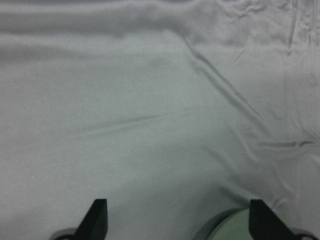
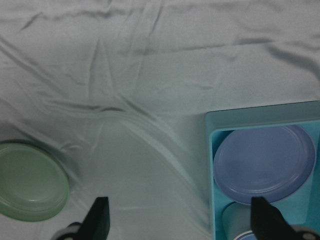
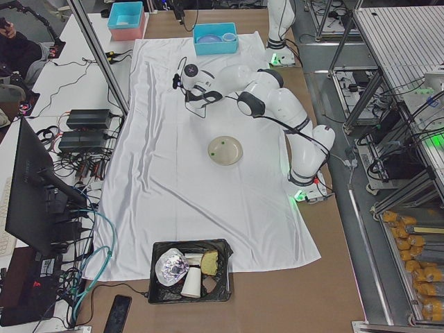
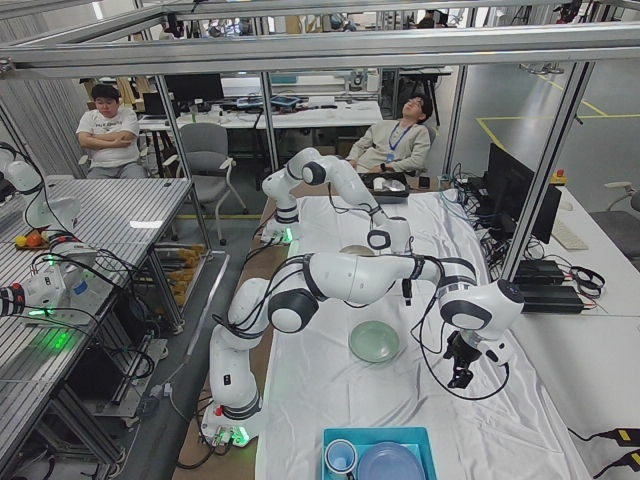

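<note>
Both arms reach over the white cloth, each gripper open and empty. In the left wrist view my left gripper is above bare cloth, the green plate [image 1: 230,227] just under its right finger. In the right wrist view my right gripper hangs between the green plate [image 2: 32,182] and the blue bin [image 2: 262,110], which holds a blue plate [image 2: 262,162] and a cup [image 2: 232,222]. A beige plate [image 3: 225,150] lies mid-cloth.
A black tray [image 3: 159,291] with foil, a white cylinder and a yellow piece stands at the near end. Cloth between it and the beige plate is clear. Monitor and cables line the side table [image 3: 21,152].
</note>
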